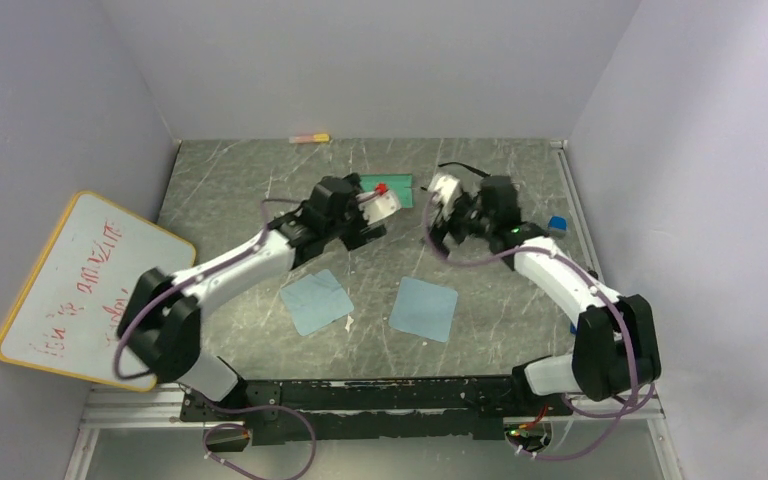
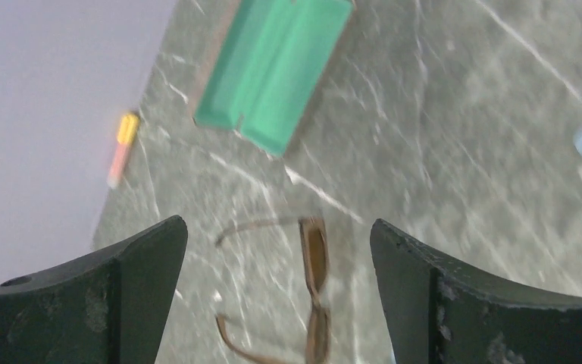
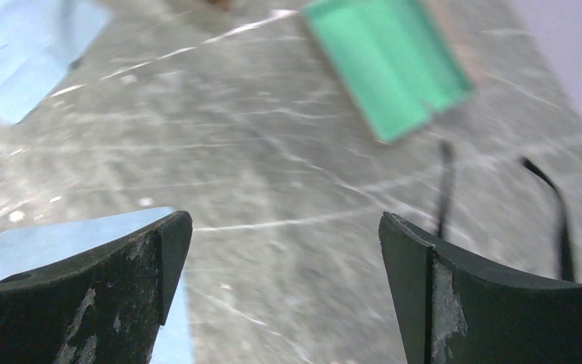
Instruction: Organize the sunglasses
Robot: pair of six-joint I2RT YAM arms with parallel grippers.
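Brown sunglasses (image 2: 314, 254) lie with temples spread in the left wrist view, below the green tray (image 2: 288, 83). Dark sunglasses (image 3: 564, 235) show blurred at the right of the right wrist view, partly hidden by a finger. Two pale blue cloths (image 1: 423, 309) (image 1: 315, 301) lie in the near middle of the table. My left gripper (image 1: 358, 225) is open above the table near the tray, nothing between its fingers. My right gripper (image 1: 448, 228) is open, raised right of the tray, also empty. Both arms are motion-blurred.
A whiteboard (image 1: 95, 280) leans at the left. A yellow-pink object (image 1: 309, 138) lies by the back wall. A small blue object (image 1: 557, 225) sits at the right edge. Walls border the table; the front middle has two pale blue cloths on it.
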